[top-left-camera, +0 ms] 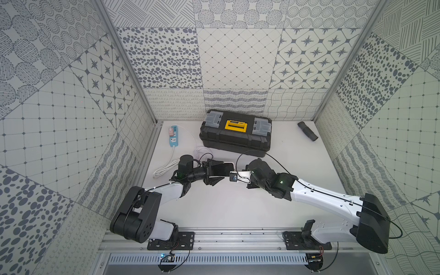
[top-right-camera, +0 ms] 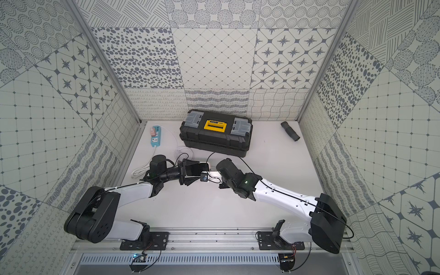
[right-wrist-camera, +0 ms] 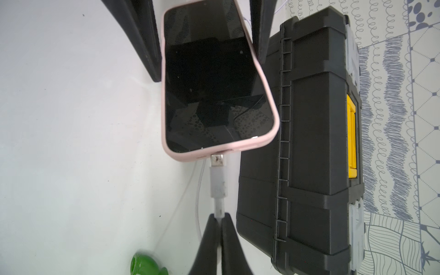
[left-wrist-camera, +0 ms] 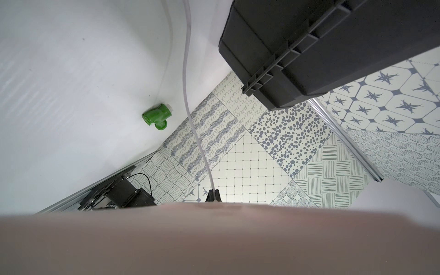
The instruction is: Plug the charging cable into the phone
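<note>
In the right wrist view the phone, pink-cased with a dark screen, is held above the table by my left gripper, shut on its sides. My right gripper is shut on the white cable's plug. The plug's metal tip touches the phone's bottom edge at the port, with some metal still showing. In the left wrist view the pink case fills the lower part, hiding most around the fingers; the cable runs up from there.
The black toolbox stands just behind the grippers. A blue power strip lies back left, a dark object back right. A green fitting lies on the table. The front of the table is clear.
</note>
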